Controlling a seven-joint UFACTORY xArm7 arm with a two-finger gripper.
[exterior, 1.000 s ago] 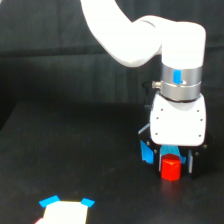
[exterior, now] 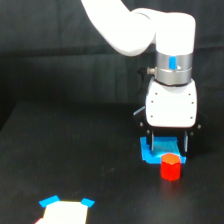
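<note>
A small red block (exterior: 171,168) rests on the dark table at the right, at the front edge of a blue patch (exterior: 160,149) that looks like tape. My gripper (exterior: 169,143) hangs just behind and above the block, over the blue patch. Its two dark fingers stand apart at either side, and nothing shows between them. The block lies clear in front of the gripper and is not held.
At the bottom left edge lies a white item (exterior: 65,212), partly cut off, with blue pieces (exterior: 88,202) at its corners. The dark table (exterior: 80,150) is otherwise bare across the left and middle. Dark cloth hangs behind.
My arm has moved back and slightly left, away from the red block. More of the blue patch now shows. The block appears in the same place.
</note>
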